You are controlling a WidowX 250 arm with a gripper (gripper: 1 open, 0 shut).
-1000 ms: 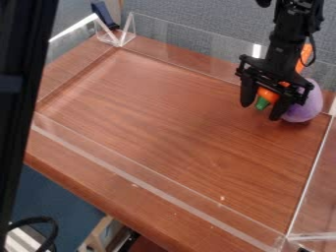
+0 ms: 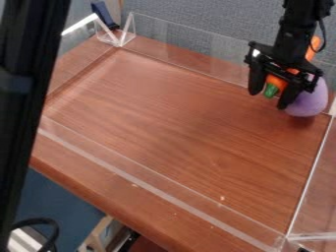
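Note:
My black gripper (image 2: 281,77) hangs at the upper right over the wooden tray. Under and between its fingers is an orange and green object (image 2: 273,86), partly hidden by the gripper. A purple, rounded object (image 2: 309,100) rests just to the right, against the tray's back right corner. More orange shows behind the arm at the right. Whether the fingers are closed on anything is unclear.
The wooden floor (image 2: 171,138) is clear across the middle and left. Low transparent walls edge it. A dark blue item (image 2: 105,16) stands outside the back left corner.
The gripper has shifted slightly, with the orange and green object showing more between its fingers. The purple object shows slightly more.

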